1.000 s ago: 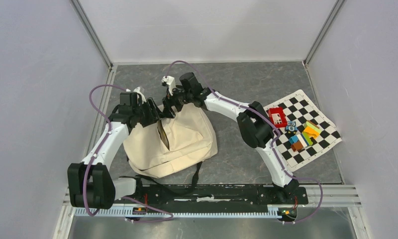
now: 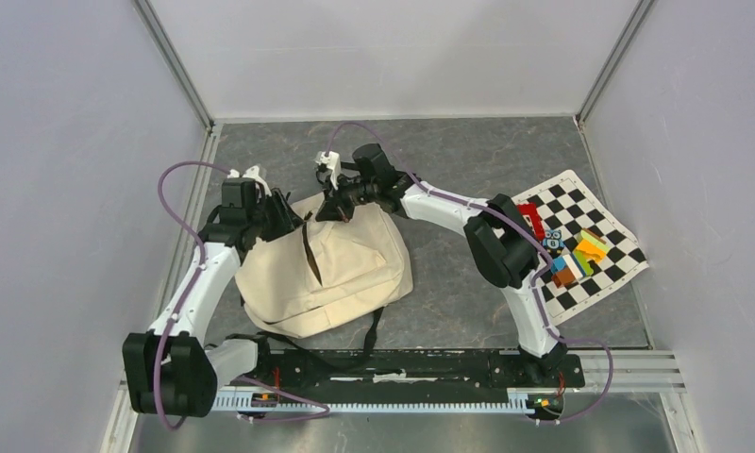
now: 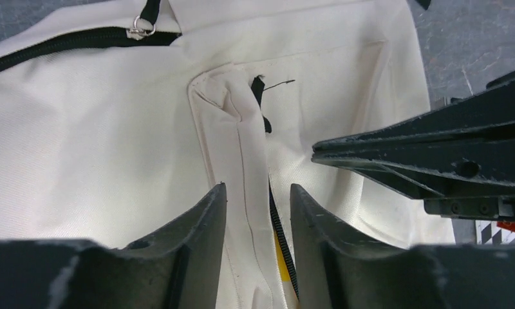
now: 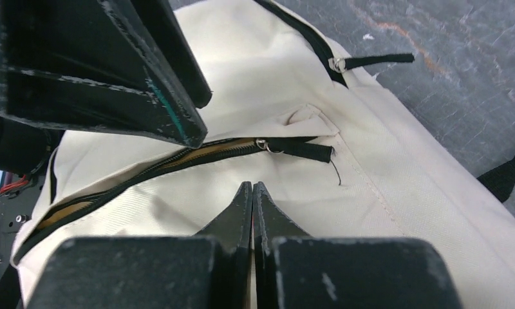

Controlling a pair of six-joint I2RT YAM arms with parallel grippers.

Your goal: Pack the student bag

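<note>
The cream student bag (image 2: 350, 302) lies on the dark floor, its front pocket zipper (image 4: 171, 162) partly open. In the right wrist view, the pocket's black zipper pull (image 4: 305, 150) lies on the cloth beyond my right gripper. That gripper is shut, its tips together with nothing between them. Its closed tips also show in the left wrist view, right of the pull (image 3: 257, 90) and apart from it. My left gripper stands partly open over the pocket flap (image 3: 232, 161), fingers on either side of the flap's edge. Something yellow (image 3: 282, 259) shows inside.
A second black zipper (image 4: 303, 29) with its own pull (image 4: 383, 59) runs along the bag's far part. At right, a checkered mat (image 2: 581, 297) holds a red piece (image 2: 531, 219) and several colored toys. Bare floor (image 2: 449, 274) separates mat and bag.
My right gripper has gone from open to shut and moved slightly right of the pull in the top view. Its fingers missed the pocket's black zipper pull as they closed. The pull still lies on the cloth.
</note>
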